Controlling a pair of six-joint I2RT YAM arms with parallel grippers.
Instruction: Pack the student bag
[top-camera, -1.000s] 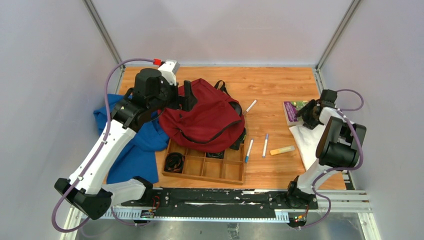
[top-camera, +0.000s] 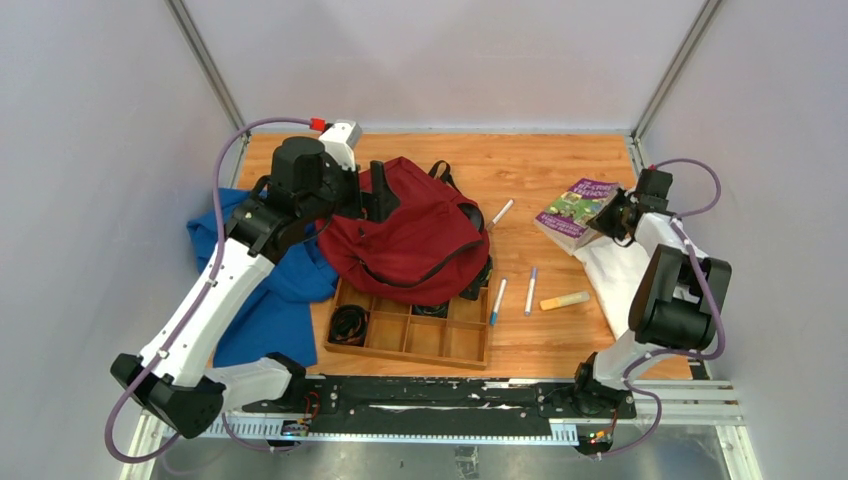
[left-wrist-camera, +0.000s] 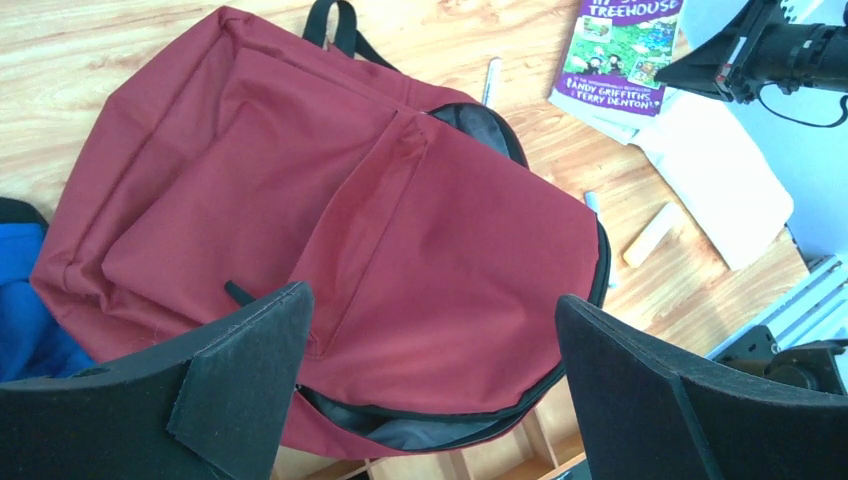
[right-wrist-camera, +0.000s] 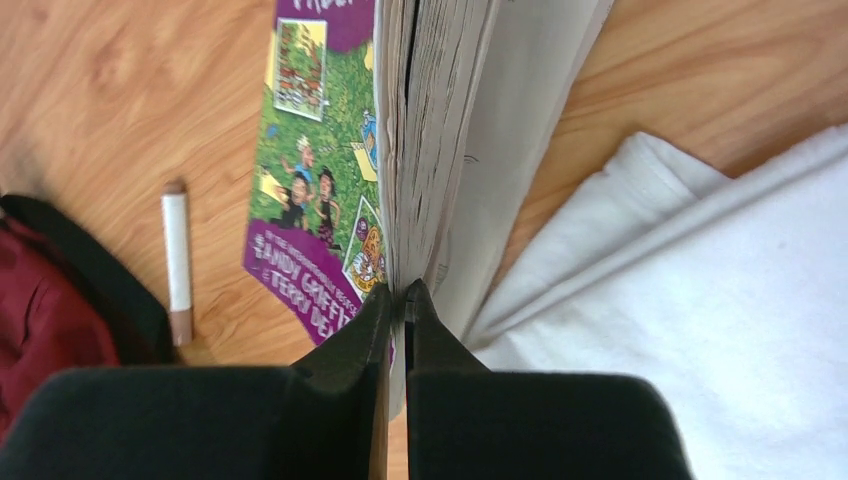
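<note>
The red backpack (top-camera: 410, 240) lies on the table over part of a wooden organizer (top-camera: 420, 340), its zip partly open in the left wrist view. My left gripper hangs open above it, nothing between its fingers. At the right, my right gripper is shut on the edge of the purple Treehouse book (right-wrist-camera: 310, 170), with pages between its fingers. A white cloth (top-camera: 615, 290) lies beside the book. Loose markers (top-camera: 530, 290) and a yellow tube (top-camera: 563, 300) lie on the wood between backpack and cloth.
A blue cloth (top-camera: 270, 320) lies at the left edge. Dark cables (top-camera: 348, 323) sit in an organizer compartment. Bare table (top-camera: 530, 160) is clear at the back. Walls border the table on the sides and back.
The right gripper and the book have moved toward the table's middle, with more of the book's cover now visible. The left arm is unchanged.
</note>
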